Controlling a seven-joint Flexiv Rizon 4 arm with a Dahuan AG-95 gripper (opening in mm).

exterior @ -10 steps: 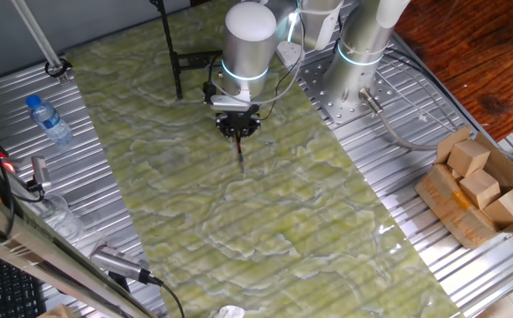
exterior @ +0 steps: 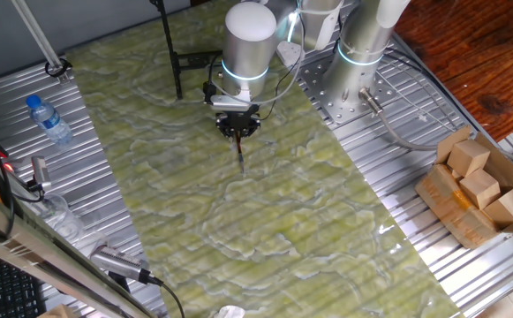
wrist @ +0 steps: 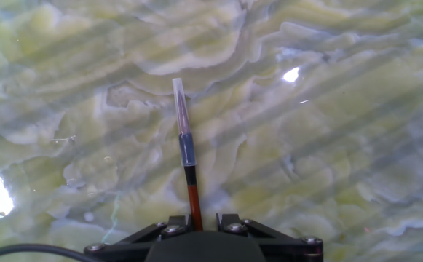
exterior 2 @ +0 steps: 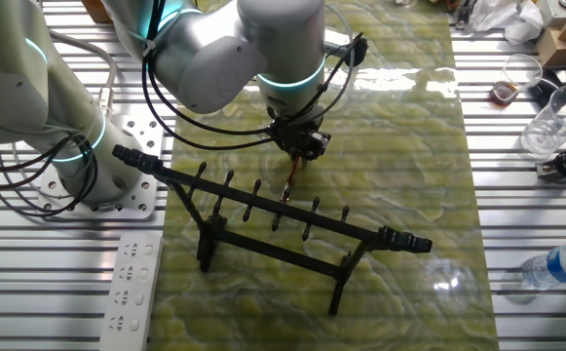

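A slim brush (wrist: 194,200) with a reddish-brown handle, a dark ferrule and a clear sleeve over its tip juts forward from my gripper in the wrist view. My gripper is shut on its handle; the back of the handle is hidden behind the gripper body. In exterior view 1 the brush (exterior: 241,156) points away from the gripper (exterior: 237,132), over the green marbled mat (exterior: 238,212). Exterior view 2 shows the brush (exterior 2: 291,178) below the gripper (exterior 2: 305,148), its tip close to the rack bar in the picture. Clearance above the mat is hard to judge.
A black rack (exterior 2: 263,207) with several pegs stands on the mat beside the arm. A cardboard box (exterior: 455,208) of wooden blocks sits at the right in exterior view 1, a water bottle (exterior: 50,121) at the left. The mat's middle is clear.
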